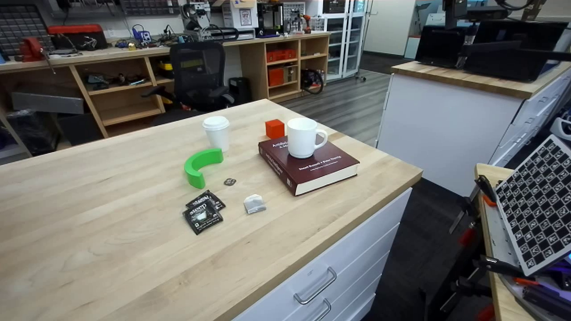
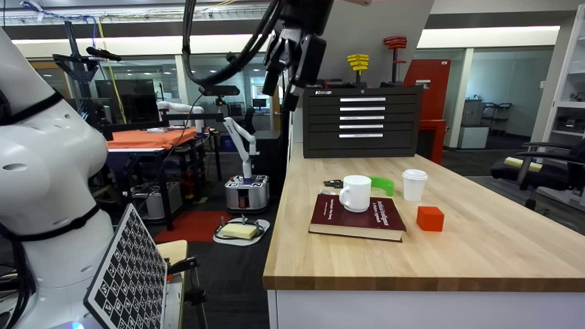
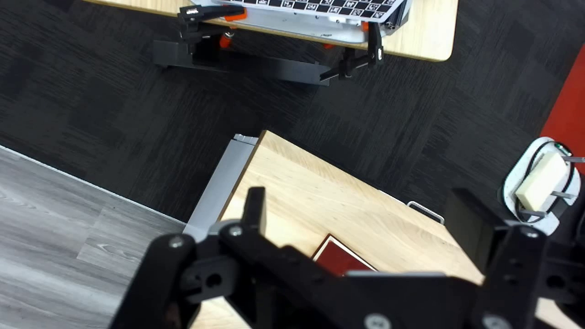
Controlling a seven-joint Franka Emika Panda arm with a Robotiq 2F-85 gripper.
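My gripper point(image 2: 280, 94) hangs high above the near-left side of the table, well clear of everything on it. In the wrist view the gripper stands open, its two fingers wide apart and only table, floor and a corner of the book visible between them. A white mug point(image 1: 302, 137) rests upright on a dark red book point(image 1: 326, 170). Beside the book lies an orange-red cube point(image 1: 275, 129). A lidded white paper cup point(image 1: 217, 133) stands near a green arch point(image 1: 196, 166). Two black tea packets point(image 1: 203, 216) and a tea bag point(image 1: 254, 203) lie closer to the drawers.
A small dark flat piece point(image 1: 230, 182) lies by the arch. At the table's far end stands a black tool chest point(image 2: 359, 123). A patterned board point(image 2: 131, 271) leans beside the white arm. The left part of the table point(image 1: 96, 224) is bare.
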